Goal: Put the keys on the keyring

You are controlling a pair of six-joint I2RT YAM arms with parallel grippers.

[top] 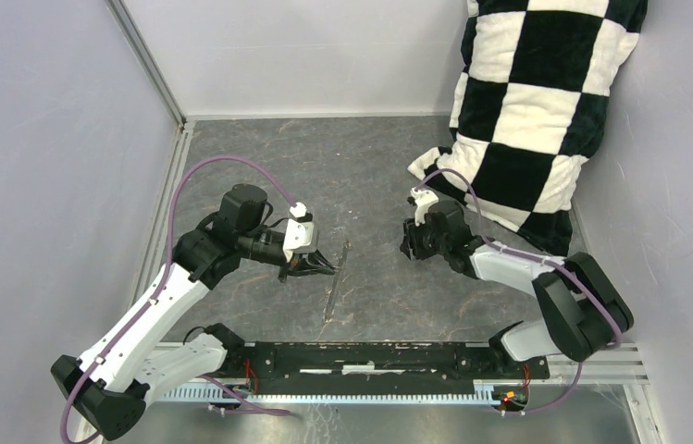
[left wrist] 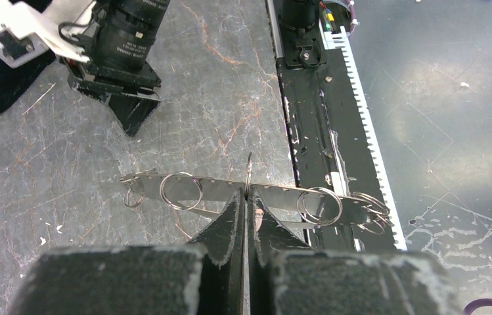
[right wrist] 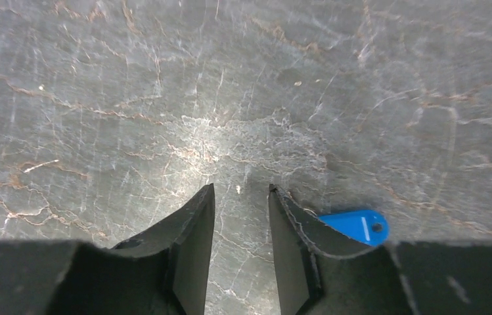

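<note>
A thin metal strip with several wire rings on it runs across the left wrist view. My left gripper is shut at the strip's middle, on the keyring there, which stands up at the fingertips. From above, the strip appears as a narrow bar at the left fingertips. A blue key tag lies on the grey surface, beside the right-hand finger in the right wrist view; that finger hides part of it. My right gripper is part open, with only bare surface visible between its fingertips.
A black-and-white checkered cloth covers the back right corner. Walls enclose the sides, and a black rail runs along the front. The grey tabletop is clear behind the strip.
</note>
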